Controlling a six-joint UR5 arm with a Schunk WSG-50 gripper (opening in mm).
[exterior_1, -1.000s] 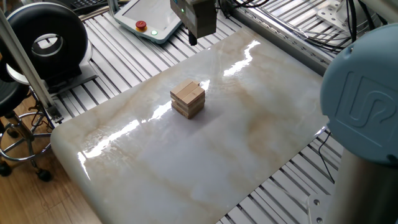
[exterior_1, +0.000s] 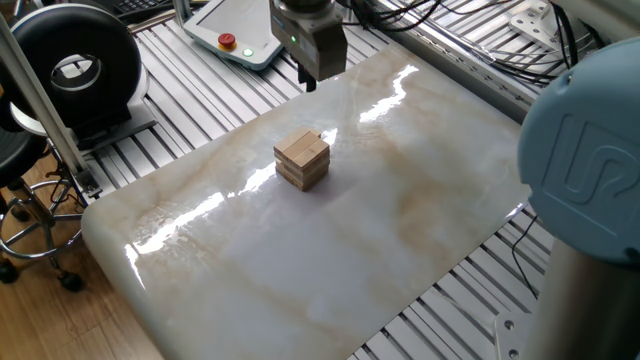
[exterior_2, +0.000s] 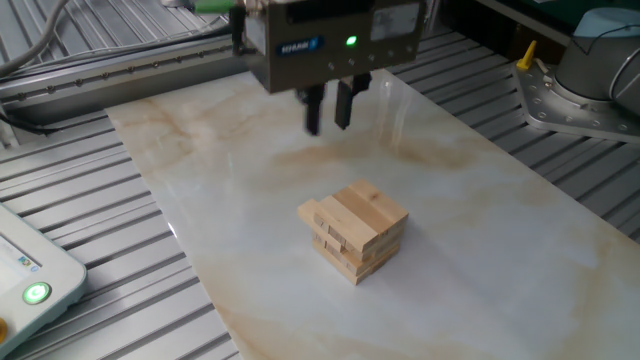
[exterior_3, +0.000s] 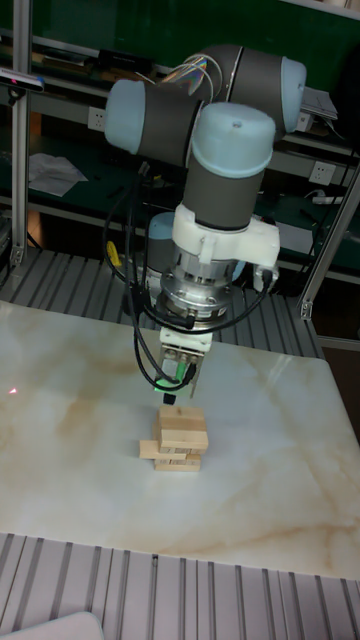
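Observation:
A small stack of pale wooden blocks (exterior_2: 365, 220) stands on the marbled sheet (exterior_1: 430, 190). Its top layer is several blocks side by side. One block end (exterior_3: 147, 450) juts out from the stack's side below the top layer, with gaps beneath. My gripper (exterior_2: 331, 110) hangs above the sheet, clear of the stack and behind it in exterior view 2. A gap shows between its two dark fingers (exterior_2: 313, 112), with nothing in it. Exterior view 1 shows the gripper's dark fingertips (exterior_1: 308, 82) past the stack, in the upper part of the picture.
Beside the sheet lies a teach pendant (exterior_1: 235, 30) with a red stop button. Cables (exterior_1: 410, 15) run along the back rail. The sheet around the stack is bare. A blue-capped arm joint (exterior_1: 580, 150) fills the right side of exterior view 1.
In exterior view 1 the gripper has moved slightly down and to the left in the picture. The stack of blocks stays where it was.

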